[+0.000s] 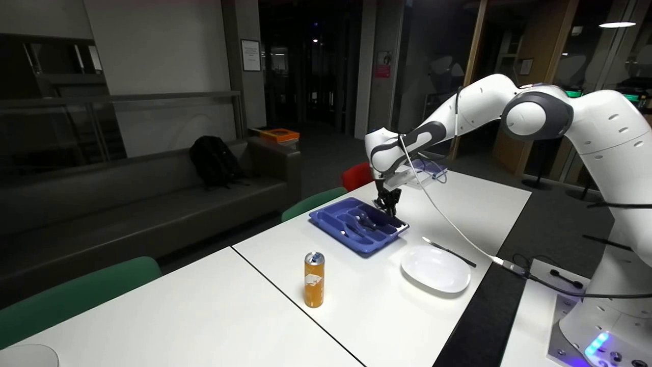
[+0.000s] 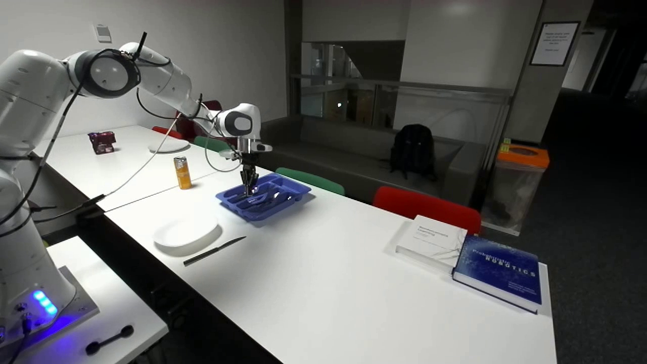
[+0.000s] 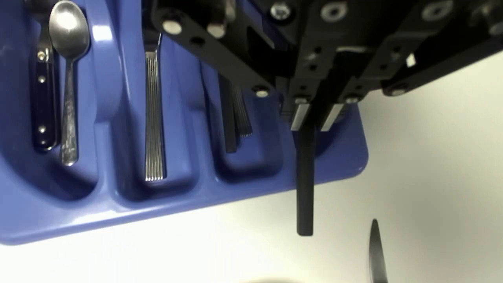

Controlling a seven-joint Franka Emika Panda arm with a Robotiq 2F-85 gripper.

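Note:
A blue cutlery tray (image 3: 151, 200) lies on the white table, with a spoon (image 3: 70, 108), a ribbed metal handle (image 3: 154, 122) and dark-handled cutlery (image 3: 229, 118) in its compartments. My gripper is shut on a black handle (image 3: 305, 188) over one end of the tray; the handle reaches past the tray's edge in the wrist view. What the far end of this utensil looks like is hidden by the gripper. Exterior view 1 has the gripper (image 1: 388, 202) at the tray's far right side, and exterior view 2 shows the gripper (image 2: 249, 182) above the tray.
A knife (image 1: 449, 252) lies on the table beside a white plate (image 1: 436, 269). An orange can (image 1: 314, 281) stands near the table seam. Two books (image 2: 431, 239) lie at the table's other end, with clear tabletop between them and the tray.

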